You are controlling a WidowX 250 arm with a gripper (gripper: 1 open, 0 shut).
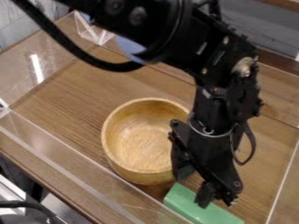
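My black gripper (201, 185) hangs over the front right, just right of a round tan bowl (138, 131). Its open fingers are low above a flat green object (198, 210), whose far end they partly hide. The bowl's right side is partly covered by the arm.
The wooden surface (73, 96) is clear to the left of the bowl, but a clear container and a bluish object are behind it. Clear walls run along the left, front and right edges. A dark cable is at the lower left corner.
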